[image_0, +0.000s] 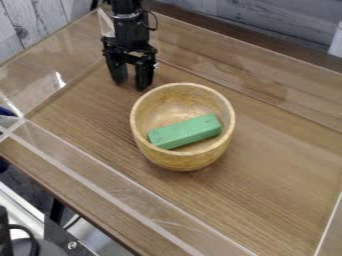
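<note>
A black robot arm (128, 30) reaches in from the top of the camera view. Its gripper (131, 72) is low over the wooden table, left of and behind a round pale wooden bowl (144, 118). The fingers are small and dark; how far they stand apart and whether anything is between them is unclear. In the bowl lies a green rectangular block (185, 132).
The bare wooden table (267, 190) is clear to the right and in front of the bowl. Dark cables (27, 240) lie off the table's edge at the lower left.
</note>
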